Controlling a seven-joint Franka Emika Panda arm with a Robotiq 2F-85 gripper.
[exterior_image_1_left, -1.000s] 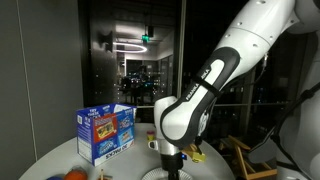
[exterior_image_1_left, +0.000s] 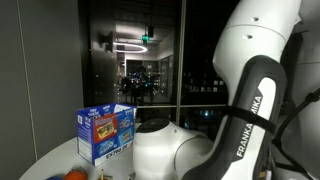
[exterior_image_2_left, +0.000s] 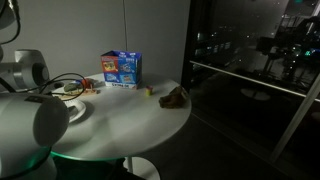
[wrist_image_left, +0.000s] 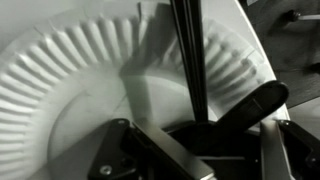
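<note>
A white paper plate with a fluted rim (wrist_image_left: 45, 70) fills much of the wrist view. Low in that view, over the plate, is my gripper; it is shut, with its tips partly hidden. A dark rounded handle (wrist_image_left: 255, 106) crosses in front of the fingers, and a long thin black piece (wrist_image_left: 188, 40) runs up to the top edge. Whether either is held does not show clearly. In exterior view 2 the plate (exterior_image_2_left: 76, 113) is partly covered by the white arm (exterior_image_2_left: 30, 125).
On the round white table (exterior_image_2_left: 120, 130) stands a blue and red box (exterior_image_2_left: 122, 70). A small yellow item (exterior_image_2_left: 149, 92) and a brown object (exterior_image_2_left: 173, 98) sit near its right edge. Small coloured items (exterior_image_2_left: 80, 87) lie beyond the plate. The table's front is clear.
The arm has come lower and larger in exterior view 1. In exterior view 1 the gripper and plate, seen about a second ago, are now out of sight.
</note>
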